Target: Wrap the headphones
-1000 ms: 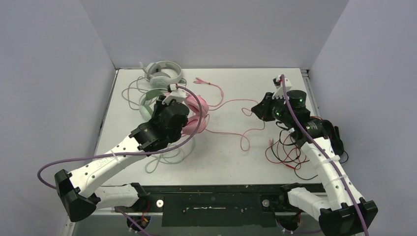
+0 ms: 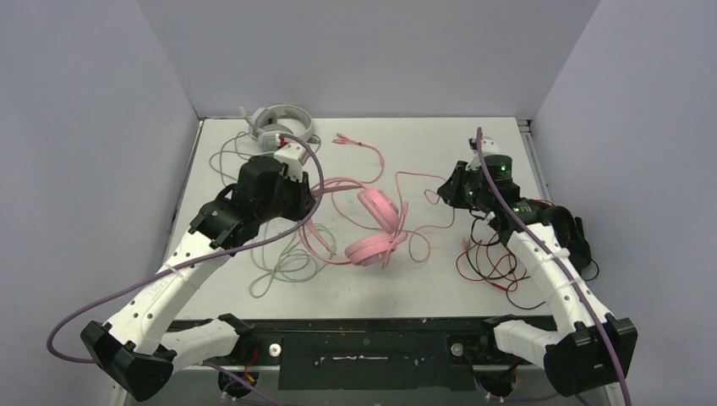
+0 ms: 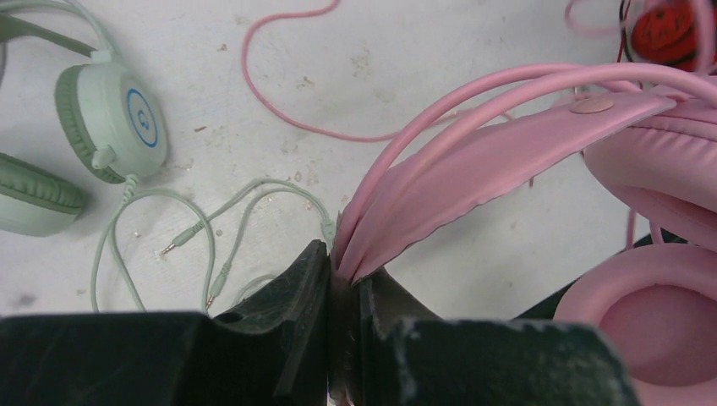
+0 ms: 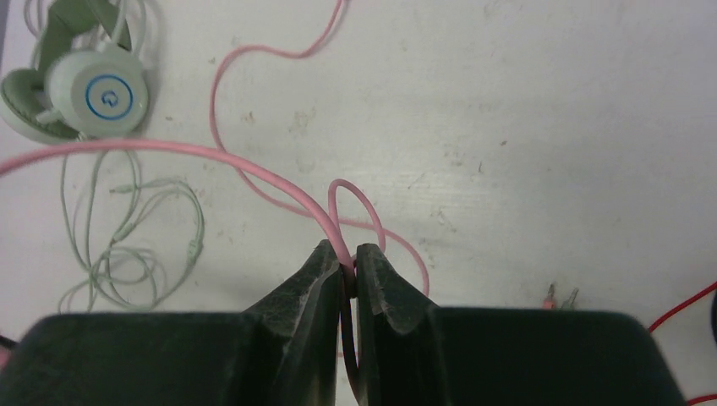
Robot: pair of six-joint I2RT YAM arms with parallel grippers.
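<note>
The pink headphones [image 2: 369, 247] hang over the middle of the table, their ear cups pointing right. My left gripper is shut on the headband [image 3: 482, 173], seen close up in the left wrist view with the pink ear cups [image 3: 668, 169] beyond it. Pinched in my right gripper is the pink cable [image 4: 279, 182], which runs off to the left in the right wrist view. In the top view the right gripper is right of the ear cups, and the cable [image 2: 397, 188] lies in loose bends between. The cable's plug end [image 2: 345, 139] rests on the table at the back.
Grey headphones [image 2: 292, 121] lie at the back left. Green headphones [image 3: 127, 123] and their loose green cable [image 2: 283, 272] are on the left side, partly under my left arm. Black headphones [image 2: 568, 233] with tangled red and black cable [image 2: 499, 269] sit at the right. The front middle is clear.
The pink headphones have swung to the right and tilted, with the left gripper turning and shifting.
</note>
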